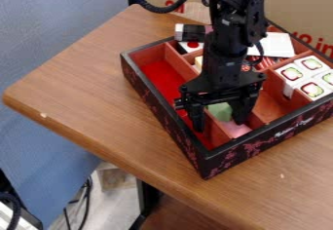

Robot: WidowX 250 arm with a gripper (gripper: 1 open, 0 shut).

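A black box (200,156) with red dividers sits on the wooden table. My black gripper (216,105) is low inside it, over the front compartment holding a pale green piece (223,112) and a pink piece (235,129). Whether the fingers grip either piece I cannot tell. White tiles with green and red pictures (309,76) fill the right compartment, and a white card (277,45) lies toward the back.
Bare table (85,88) lies left of the box and in front of it. A cardboard box (297,10) stands behind. The table's left edge drops to the floor.
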